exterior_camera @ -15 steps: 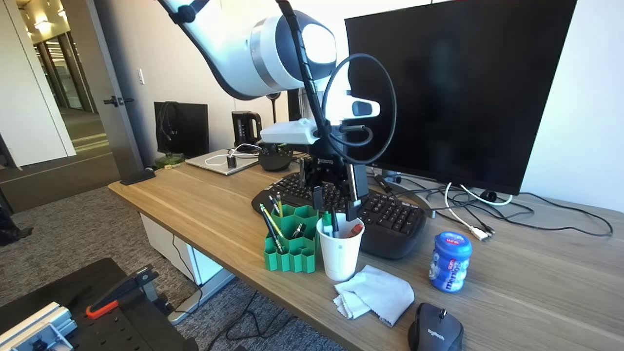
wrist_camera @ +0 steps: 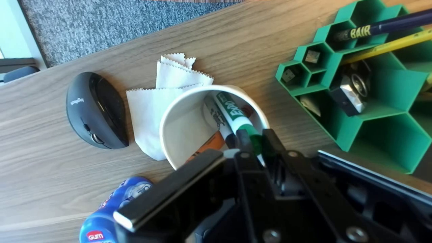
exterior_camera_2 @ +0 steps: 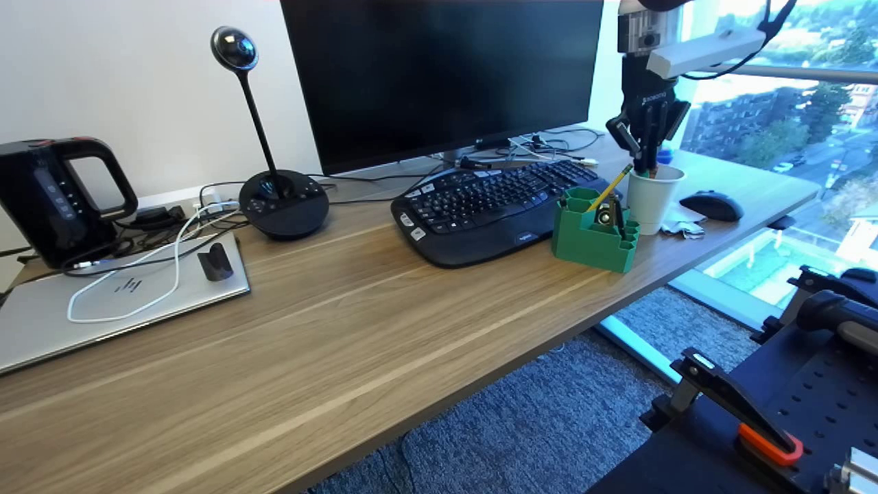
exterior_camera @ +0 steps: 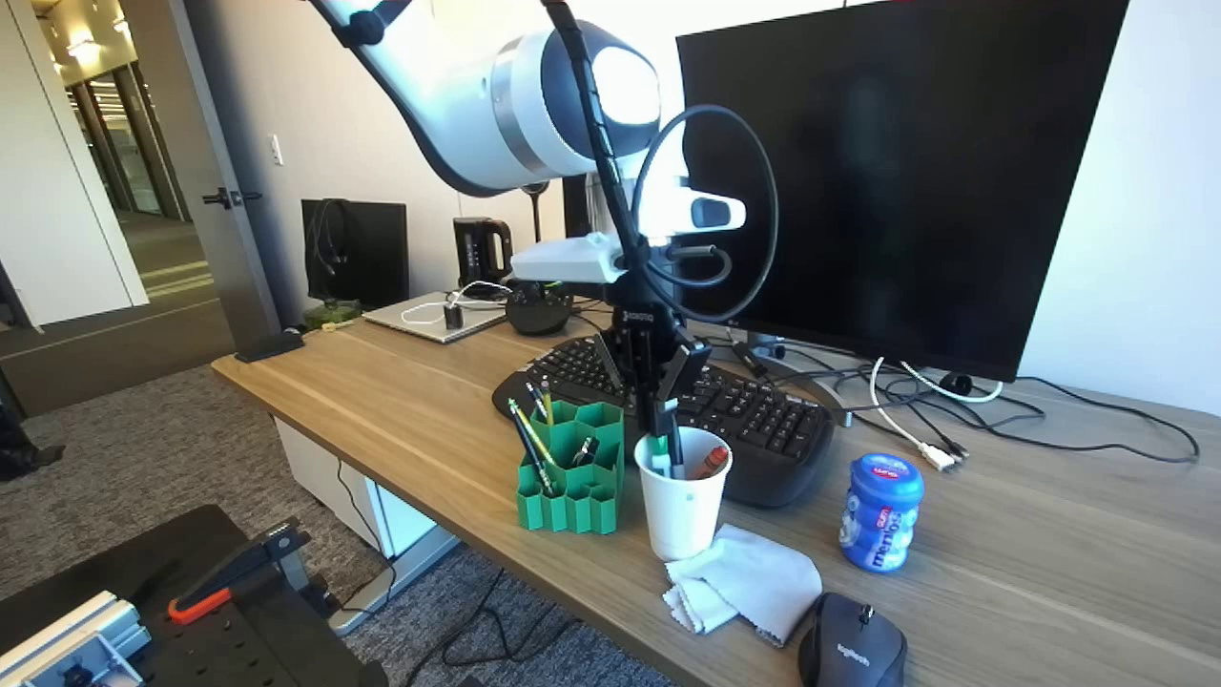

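My gripper points down into the white cup (exterior_camera: 683, 517); its fingers are closed around the green cap end of a green-and-white marker (wrist_camera: 234, 111). The marker's lower part rests inside the cup. Beside it, outside the fingers, lies a grey marker with a dark cap (wrist_camera: 217, 117). An orange-brown marker (wrist_camera: 211, 145) leans in the cup too, partly covered by the gripper in the wrist view. The cup stands upright on the desk, touching a folded pale cloth (exterior_camera: 750, 584).
A green honeycomb organizer (exterior_camera: 572, 513) with pens and small items stands close beside the cup. Behind lies a black keyboard (exterior_camera_2: 494, 206). A blue gum bottle (exterior_camera: 881, 515) and a dark mouse (wrist_camera: 95, 109) are nearby. Open desk (exterior_camera_2: 354, 346) extends along the other side of the organizer.
The fingers have closed from a wide-open stance onto the green marker. In exterior view 1 the cup has shifted slightly right and the cloth with it; the green marker has moved right with the cup, still near the cup's left side.
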